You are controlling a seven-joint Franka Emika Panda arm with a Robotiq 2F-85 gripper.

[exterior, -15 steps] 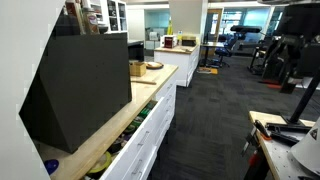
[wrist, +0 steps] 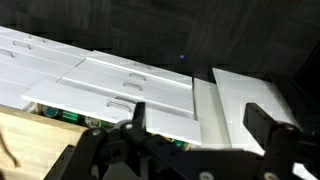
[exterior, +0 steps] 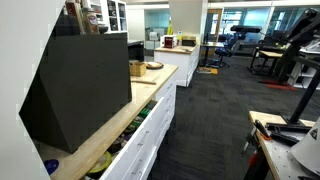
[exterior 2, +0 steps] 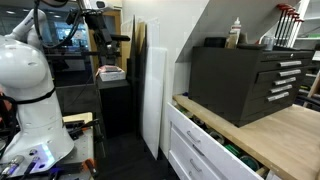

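Note:
In the wrist view my gripper is open, its two dark fingers wide apart with no object held between them. Beyond them lies a white drawer cabinet (wrist: 125,77), with its top drawer (wrist: 100,105) pulled out and small green and dark items inside. That drawer (exterior: 130,155) also stands out below the wooden counter in exterior view 1, and the drawer (exterior 2: 215,148) shows in exterior view 2. There, my gripper (exterior 2: 120,47) is raised at the upper left, well away from the drawer. Exterior view 1 has only part of the arm (exterior: 305,35) at its right edge.
A dark drawer chest (exterior 2: 250,80) stands on the wooden counter (exterior 2: 270,135), bottles on top. A white panel (exterior 2: 153,90) rises beside the cabinet. Dark floor (exterior: 205,130) lies clear in front of the drawers. A small wooden box (exterior: 138,69) sits farther along the counter.
At the right edge of exterior view 1, the arm's dark end has moved upward and partly out of the picture. The drawer and counter look unchanged.

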